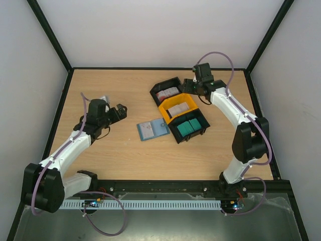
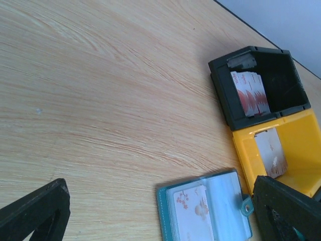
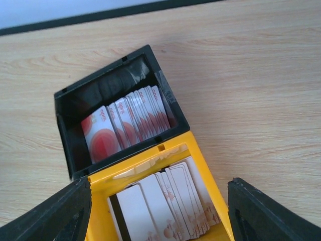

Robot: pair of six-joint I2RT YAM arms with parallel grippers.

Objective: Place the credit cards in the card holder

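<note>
The blue card holder (image 1: pixel 159 128) lies open on the table, a pale card in its left side. Above it, a black bin (image 3: pixel 171 99) holds red-and-white cards (image 3: pixel 104 133), and a yellow bin (image 3: pixel 200 170) holds white cards (image 3: pixel 155 211). A second black bin (image 1: pixel 199 116) has green packs. My left gripper is open and empty, left of the holder. My right gripper hangs open over the bins, nothing visible in its grip.
The table (image 1: pixel 100 160) is clear across its front and left. Walls stand at the back and both sides.
</note>
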